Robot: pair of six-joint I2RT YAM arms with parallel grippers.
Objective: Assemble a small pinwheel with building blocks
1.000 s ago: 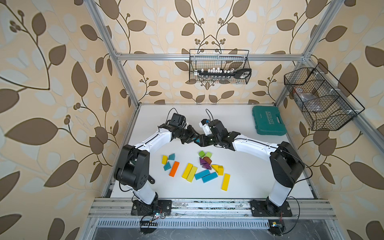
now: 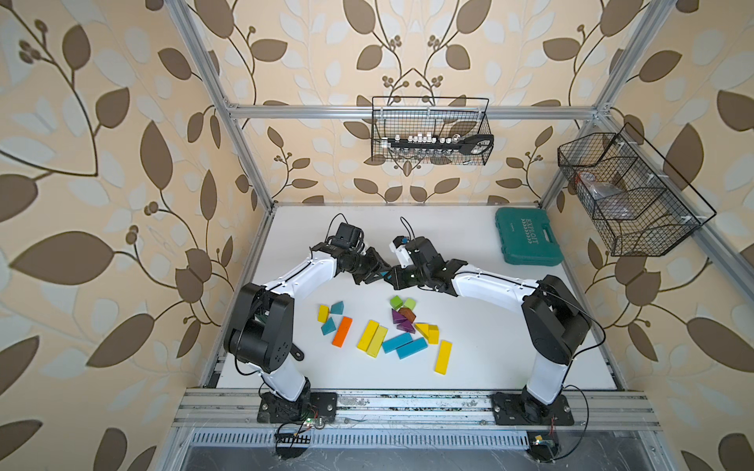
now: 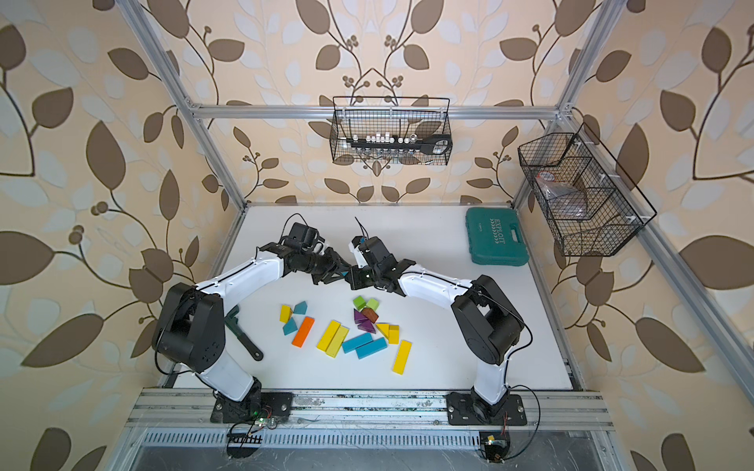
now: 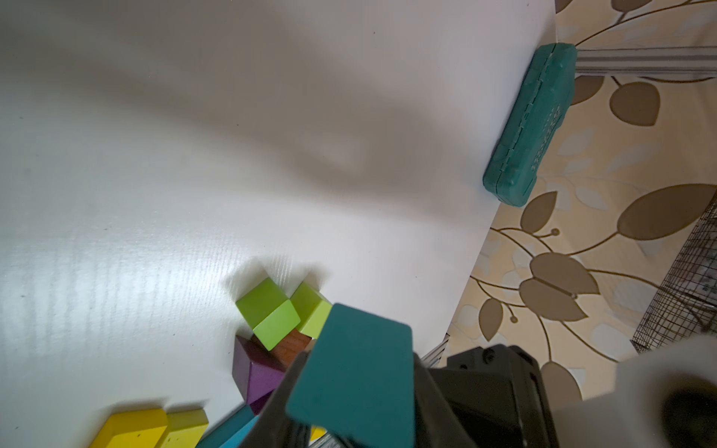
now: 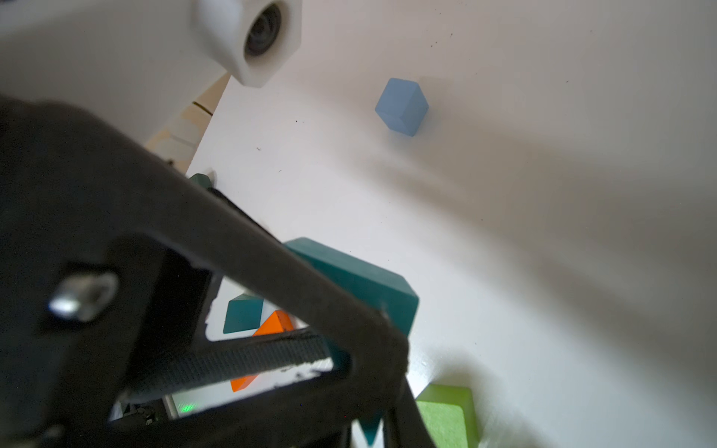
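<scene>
A teal block hangs above the table, with my left gripper shut on it. In the right wrist view the left gripper's dark fingers cover much of the teal block. My right gripper is shut close below, where a narrow teal tip shows between its fingers; whether it pinches that tip I cannot tell. From above, the two grippers meet over the table's middle. Loose on the table lie green cubes, purple wedges, a brown piece and blue bars.
Yellow bars, an orange bar and teal wedges lie at front left and centre. A pale blue block stands alone. A green case sits back right; the table's right side is clear.
My right arm has shifted slightly to the left, staying close to the left gripper. The left arm and the blocks on the table look unchanged.
</scene>
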